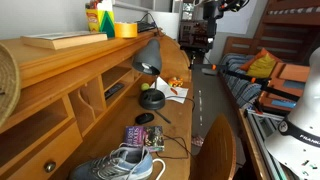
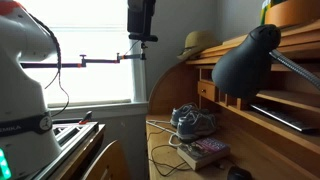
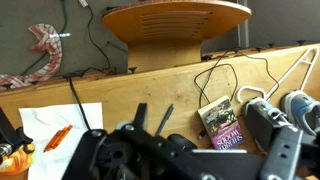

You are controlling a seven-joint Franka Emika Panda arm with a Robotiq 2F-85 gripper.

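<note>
My gripper stands open above the wooden desk (image 3: 125, 98), its dark fingers wide apart and nothing between them. Below it in the wrist view is a small book with a purple and pink cover (image 3: 224, 130). A dark pen (image 3: 164, 120) lies to the left of that book, and a black mouse (image 3: 182, 142) is partly hidden by the gripper. Grey shoes (image 1: 115, 163) sit at the near end of the desk in exterior view 1. Toward its far end are the dark base of a lamp (image 1: 152, 99) and a white sheet of paper (image 1: 174, 92).
A grey lamp (image 2: 248, 65) juts out over the desk. Shelves and cubbies (image 1: 60, 128) line its back, with a straw hat (image 2: 198, 41) at one end. A wooden chair (image 3: 180, 20) stands at the front edge. A cable (image 3: 207, 78) trails over the desk.
</note>
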